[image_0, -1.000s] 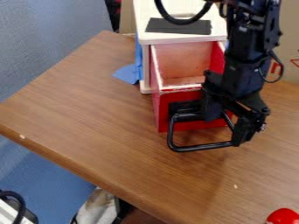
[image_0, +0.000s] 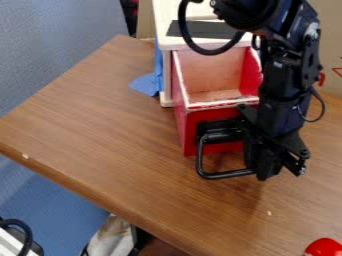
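A red drawer or box (image_0: 194, 125) with a pale pink interior stands pulled out in front of a white cabinet (image_0: 175, 30) with a dark top panel. My black gripper (image_0: 241, 150) is low at the drawer's front, beside a black loop-shaped handle or frame that reaches left across the red front. The arm hides the drawer's right part, and whether the fingers are open or shut is unclear.
A blue cloth (image_0: 147, 82) lies left of the cabinet. The wooden table (image_0: 94, 150) is otherwise clear on the left. A red round object (image_0: 322, 248) sits at the bottom right. A cardboard box stands behind at right.
The arm has shifted slightly, its wrist now more upright and a little lower at the drawer's front. The drawer has come out a little further toward the front.
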